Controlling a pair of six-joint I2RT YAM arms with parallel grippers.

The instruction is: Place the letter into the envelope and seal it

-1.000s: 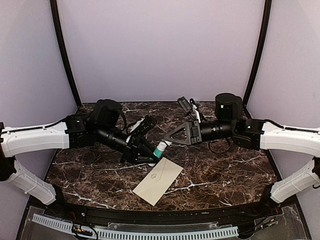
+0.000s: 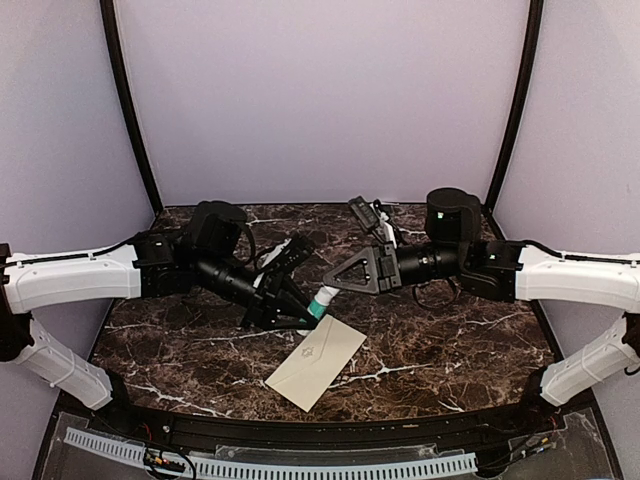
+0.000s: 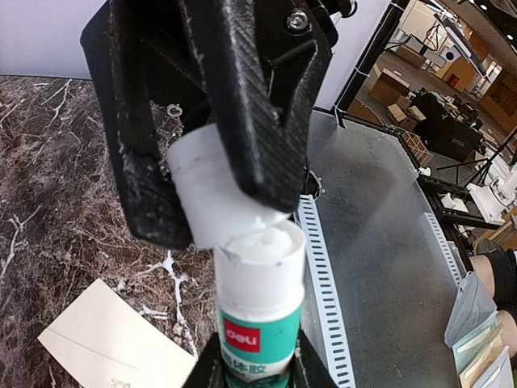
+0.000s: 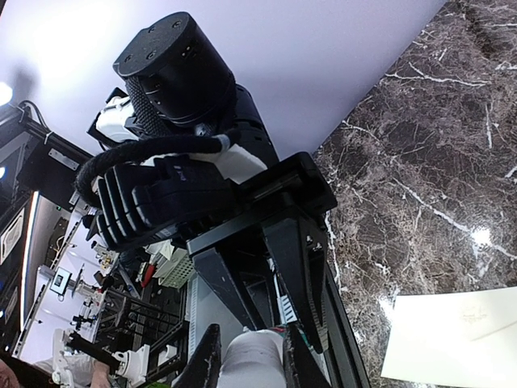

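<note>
A green-and-white glue stick (image 3: 260, 331) stands upright in the left wrist view, its white glue tip showing at the top. My left gripper is shut on its lower body. Just above, the white cap (image 3: 214, 190) sits tilted and off-centre, close against the stick's rim. My right gripper (image 2: 337, 281) is shut on this cap; in the right wrist view the cap (image 4: 252, 362) hides most of the stick. Below both grippers lies the cream envelope (image 2: 315, 366), slanted on the table with a small emblem on its face. No separate letter shows.
Dark marbled table (image 2: 450, 350) is clear to the right of the envelope and at the left. A perforated metal strip (image 2: 300, 470) runs along the front edge. The two arms are close together over the middle.
My right gripper has shifted slightly left and toward the front with the cap, nearer the glue stick. The left arm has barely moved, and the envelope lies where it was.
</note>
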